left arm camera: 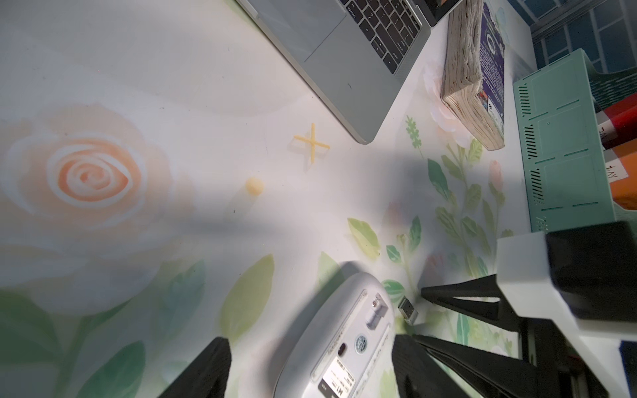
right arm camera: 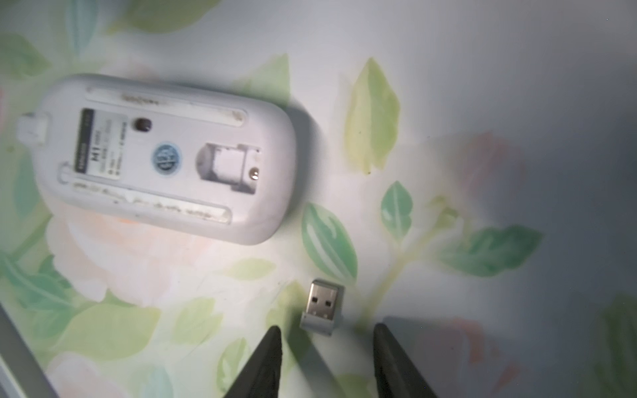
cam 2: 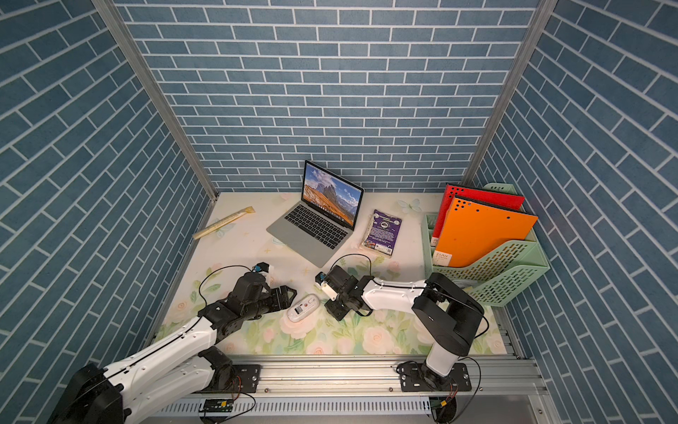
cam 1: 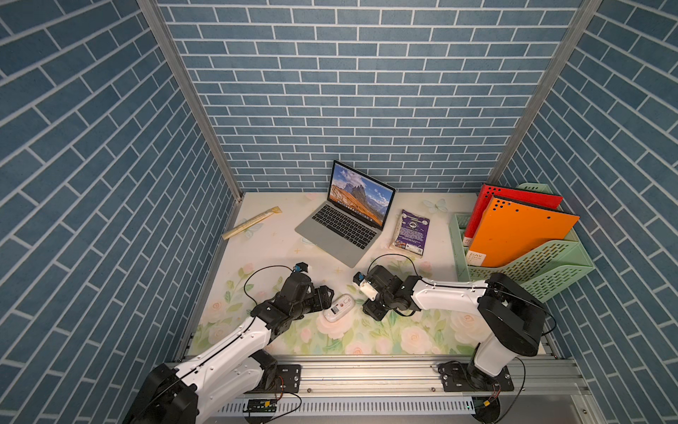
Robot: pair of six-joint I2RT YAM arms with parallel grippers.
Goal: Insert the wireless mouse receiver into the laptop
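A small silver USB receiver [right arm camera: 321, 307] lies on the floral mat just beside the white mouse [right arm camera: 112, 159], which rests bottom up with its compartment uncovered. My right gripper is low over the receiver, fingers parted on either side just short of it, nothing held. My left gripper is open left of the mouse, which appears beyond its fingertips in the left wrist view. The open laptop [cam 1: 335, 233] stands behind both grippers, screen lit; its port edge is too small to make out.
A purple packet of paper [cam 1: 411, 231] lies right of the laptop. A green file holder [cam 1: 565, 268] with red and orange folders fills the back right. A long thin yellowish item [cam 1: 250, 222] lies at the left. The mat between laptop and mouse is clear.
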